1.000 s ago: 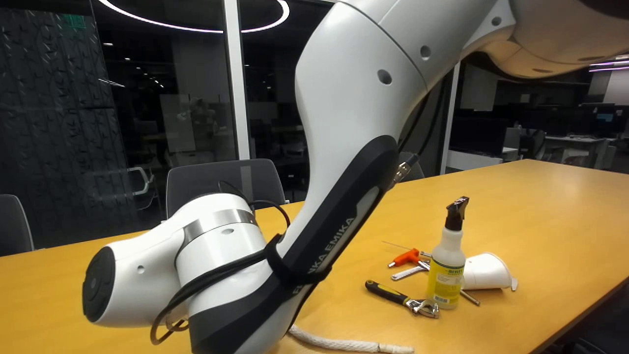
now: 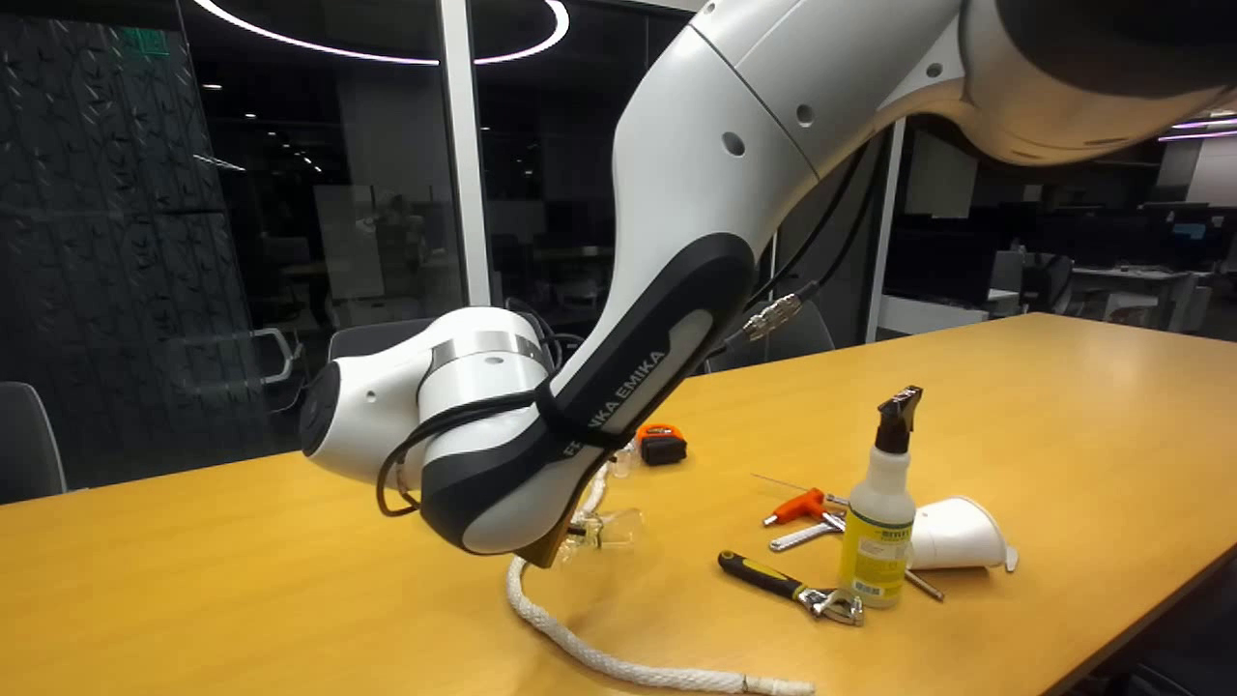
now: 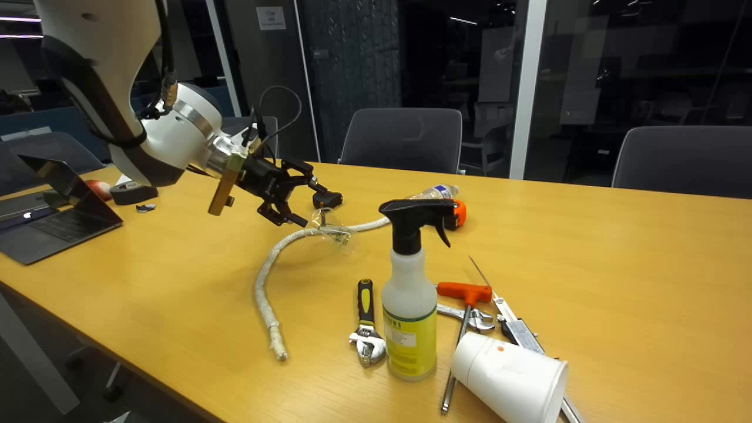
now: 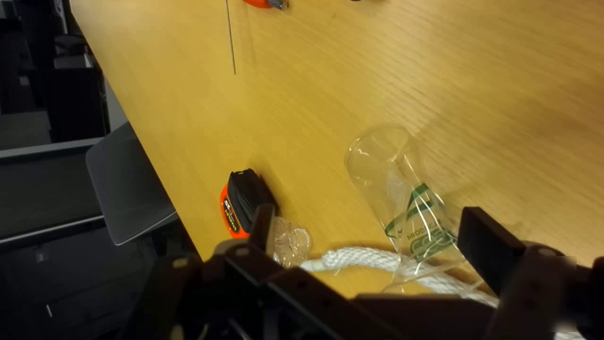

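Observation:
A clear plastic cup (image 4: pixel 390 181) with green print lies on its side on the table, close to a white rope (image 4: pixel 362 258). My gripper (image 3: pixel 311 204) is tilted low near the cup, with its fingers spread wide. In the wrist view one finger (image 4: pixel 490 246) overlaps the printed end of the cup, while the other stands well to the left. Whether any finger touches the cup cannot be told. Exterior view 1 has the gripper hidden behind the arm; the cup (image 2: pixel 618 529) shows beside it.
A spray bottle (image 3: pixel 410 310), a yellow-black wrench (image 3: pixel 365 303), an orange-handled tool (image 3: pixel 465 292) and a white cup (image 3: pixel 511 373) stand or lie to one side. Beyond the rope are a tape measure (image 4: pixel 246 198) and a clear bottle (image 4: pixel 291 241). A laptop (image 3: pixel 63 204) sits at the left.
The arm has drawn up and away from exterior view 1, toward the table's far side. The clear cup, tape measure and more of the rope are now uncovered there.

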